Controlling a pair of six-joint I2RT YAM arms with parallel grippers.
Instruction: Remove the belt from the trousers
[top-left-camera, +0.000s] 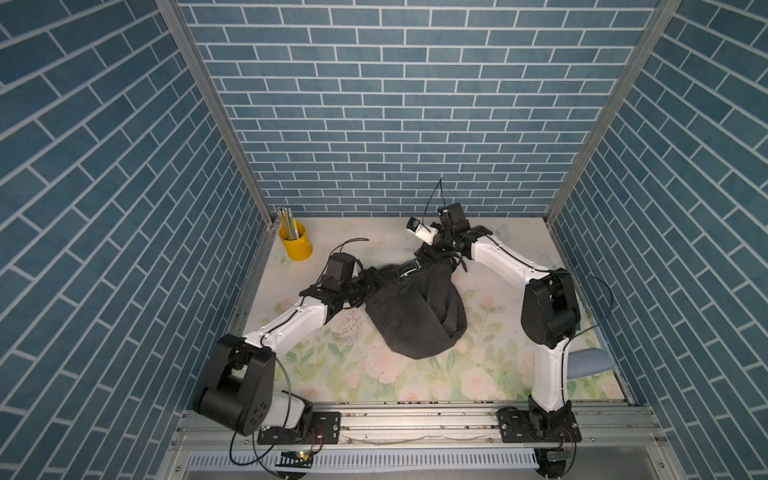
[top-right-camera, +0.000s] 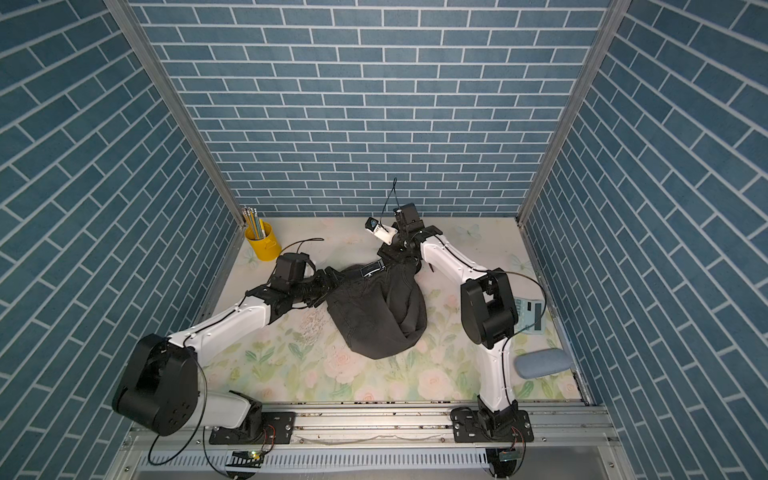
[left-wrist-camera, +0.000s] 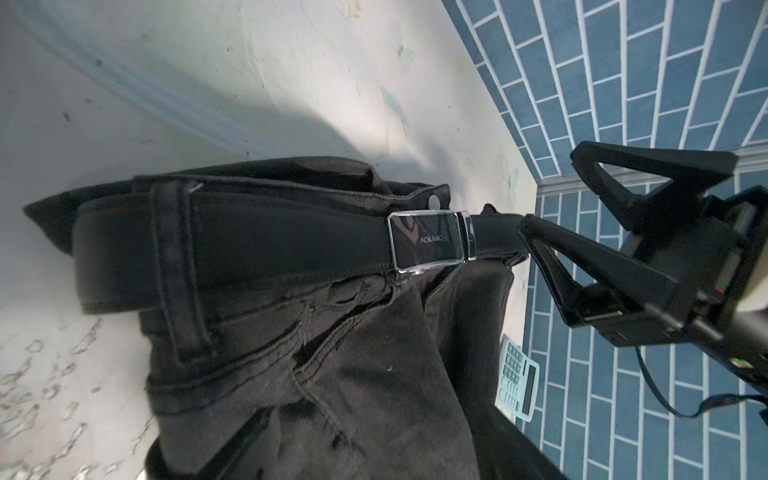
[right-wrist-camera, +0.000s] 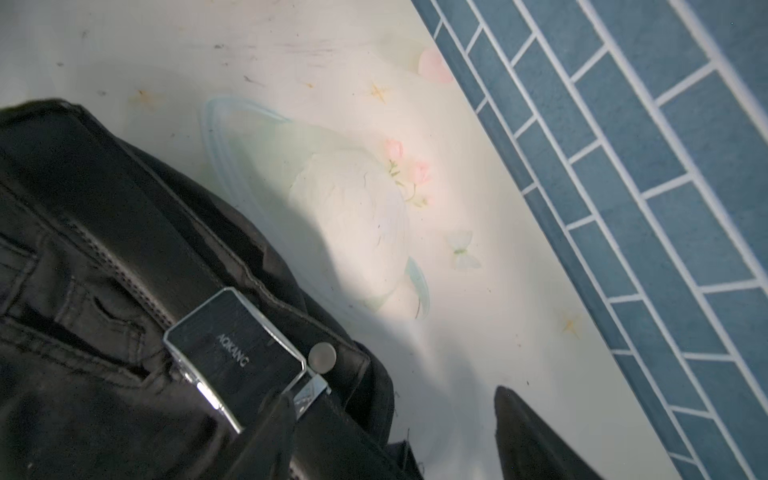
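Observation:
Black trousers (top-left-camera: 416, 316) lie on the table, waistband to the back. A black leather belt (left-wrist-camera: 288, 240) runs through a belt loop (left-wrist-camera: 172, 264); its silver-edged buckle (left-wrist-camera: 428, 240) looks closed. At the left end of the waistband is my left gripper (top-left-camera: 373, 281), its dark fingers spread and hard to tell from the cloth in its own wrist view. My right gripper stands open by the belt's right end, just past the buckle. In the right wrist view its fingers (right-wrist-camera: 528, 436) are well apart, one in front of the belt.
A yellow cup (top-left-camera: 297, 244) with pens stands at the back left. On the right lie a light-blue calculator (top-right-camera: 529, 316) and a grey-blue case (top-right-camera: 542, 363). The table in front of the trousers is free.

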